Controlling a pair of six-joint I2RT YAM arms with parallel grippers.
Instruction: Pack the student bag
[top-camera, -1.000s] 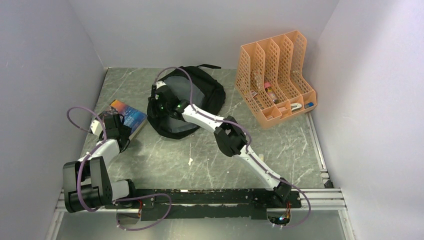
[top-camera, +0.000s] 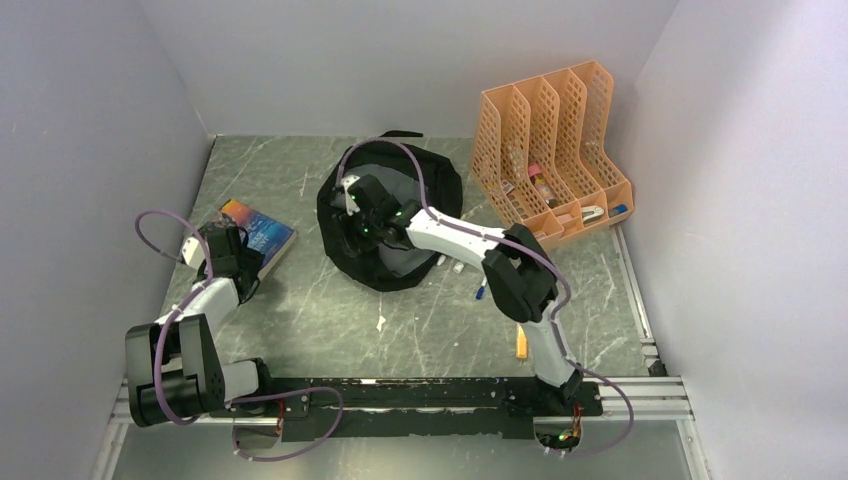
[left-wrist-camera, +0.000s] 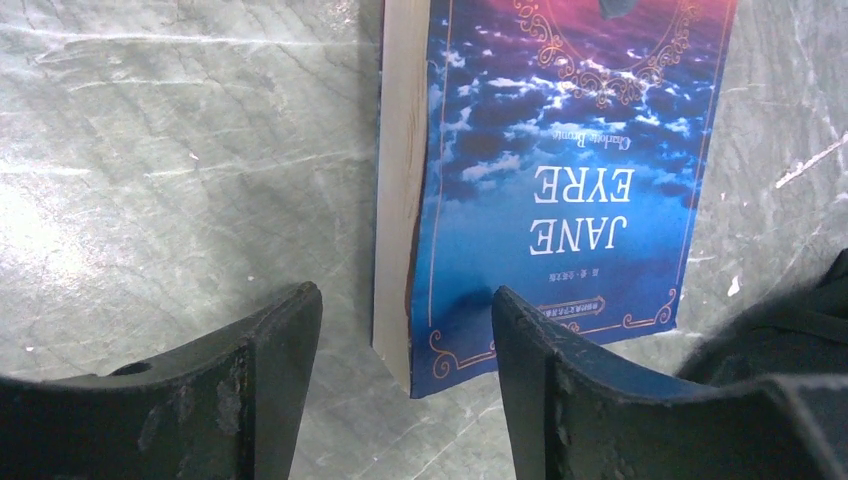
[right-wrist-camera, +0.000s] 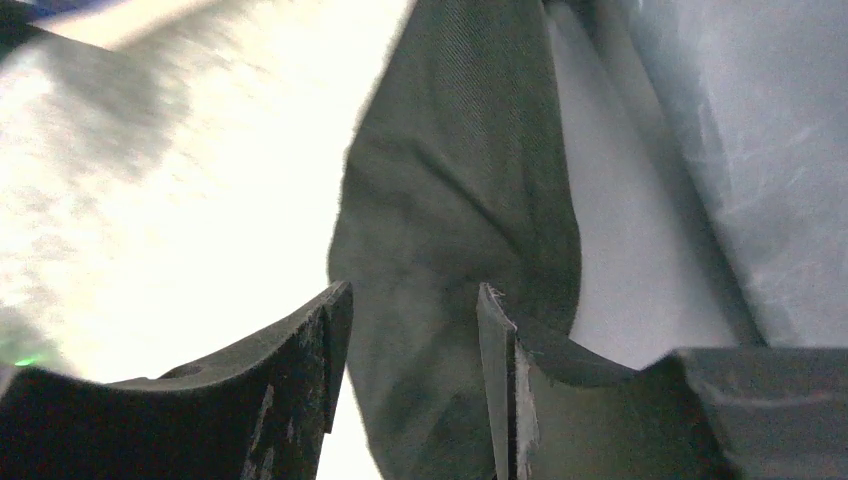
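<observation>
The black and grey bag (top-camera: 405, 262) lies on the table at centre back, its mouth spread. My right gripper (top-camera: 355, 232) is over its left rim. In the right wrist view the fingers (right-wrist-camera: 318, 345) stand apart, with the bag's black fabric (right-wrist-camera: 450, 220) between and beyond them; contact cannot be made out. A blue "Jane Eyre" book (top-camera: 262, 232) lies flat at the left. Above its near end my left gripper is open, its right finger over the cover (left-wrist-camera: 560, 230) and its left over bare table.
An orange organiser (top-camera: 552, 150) with small items stands at the back right. A blue pen (top-camera: 481, 289), small white pieces (top-camera: 458, 267) and a yellow item (top-camera: 521, 342) lie near the right arm. The front middle of the table is clear.
My right gripper has moved to the right and slightly nearer the front, and the bag has shifted right with it. Small items beside the right arm now show. Left arm and book are unchanged.
</observation>
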